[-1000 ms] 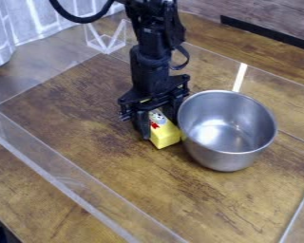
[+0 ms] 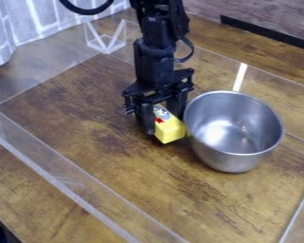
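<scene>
The black gripper (image 2: 161,106) is lowered to the table just left of a steel bowl (image 2: 235,131), shut on a yellow box (image 2: 169,131) that has a white and red label. The box is low at the bowl's left side, close against it or touching; the fingers partly hide it.
The wooden table (image 2: 79,142) is clear to the left and in front. A clear plastic stand (image 2: 104,36) is at the back left, and clear strips run along the table's left and right sides.
The gripper and yellow box have shifted very slightly, the box looking a little raised or turned. The bowl has moved a little to the right.
</scene>
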